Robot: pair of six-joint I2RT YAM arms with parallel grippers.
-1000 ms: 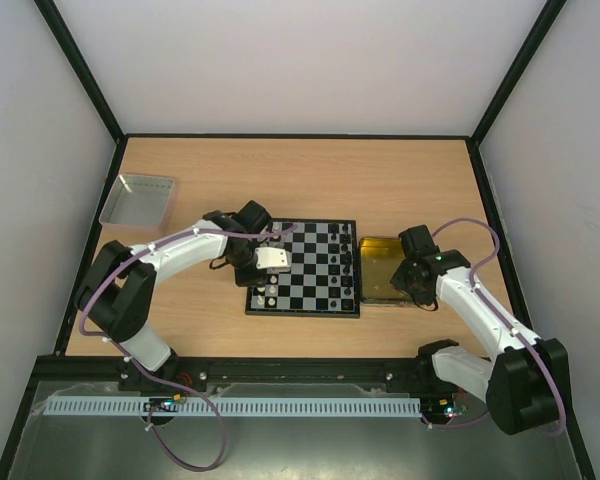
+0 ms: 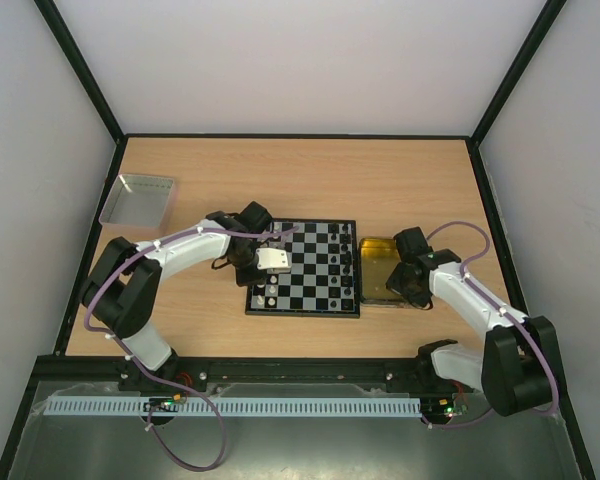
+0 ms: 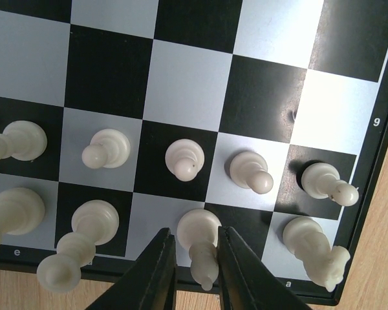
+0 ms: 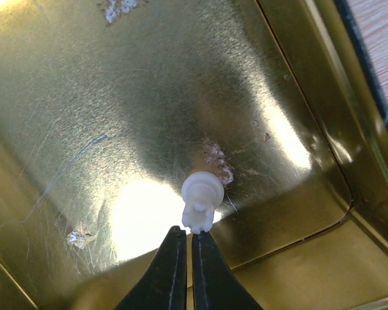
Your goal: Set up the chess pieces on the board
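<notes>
The chessboard (image 2: 310, 262) lies at the middle of the table, with white pieces along its left edge and black pieces (image 2: 345, 258) on its right. In the left wrist view, a white piece (image 3: 198, 227) stands in the edge row, its slim top between the parted fingers of my left gripper. White pawns (image 3: 185, 159) fill the row in front. Over the gold tray (image 2: 376, 262), my right gripper is shut with nothing between its fingers. A white rook (image 4: 202, 194) stands on the tray floor just beyond those fingertips.
White pieces crowd the edge row: a knight-like one (image 3: 315, 252) at the corner and a taller piece (image 3: 94, 223) on the other side. An empty clear bin (image 2: 138, 200) sits at the far left. The back of the table is bare.
The right arm has shifted slightly left and toward the front over the gold tray. The left arm has moved only a little, staying over the board's left edge.
</notes>
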